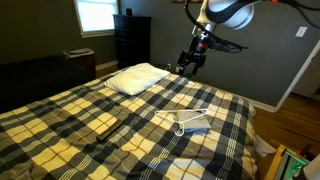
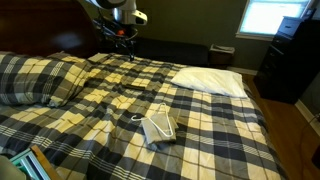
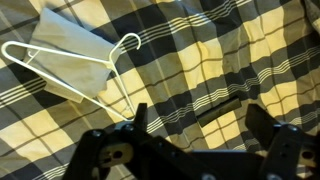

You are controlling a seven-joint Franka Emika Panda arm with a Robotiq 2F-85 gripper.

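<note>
In the wrist view my gripper is open above the bed, its two dark fingers well apart and nothing between them. A white clothes hanger [image 3: 121, 84] lies on the plaid bedspread, left of the fingers, over a folded pale grey piece [image 3: 78, 42] that may be cloth. Between and below the fingertips, a slim dark bar-shaped object [image 3: 218, 110] rests on the spread. Exterior view 1 has the gripper [image 1: 187, 68] high over the bed, beyond the hanger [image 1: 179, 126]. In exterior view 2 the hanger [image 2: 138, 118] lies near the bed's middle.
A white pillow [image 1: 137, 79] lies at the bed's far end. Wide stretches of the plaid bedspread [image 1: 60, 140] are bare. In exterior view 2 a plaid-covered cushion [image 2: 40, 80] stands at the left edge, and a dark dresser [image 2: 285, 70] is behind, right.
</note>
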